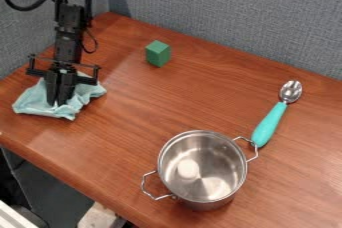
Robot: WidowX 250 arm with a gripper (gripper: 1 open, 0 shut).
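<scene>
At the left of the table my gripper [56,90] reaches down into a crumpled pale blue cloth [80,100] lying on the wood. Its fingertips are sunk in the cloth, so whether they are open or closed on it is hidden.
A green block [158,53] sits at the back. A steel pot [225,172] with a small white object inside stands at front right, and a teal-handled spoon [267,125] lies at the right. The middle of the wooden table [181,92] is clear.
</scene>
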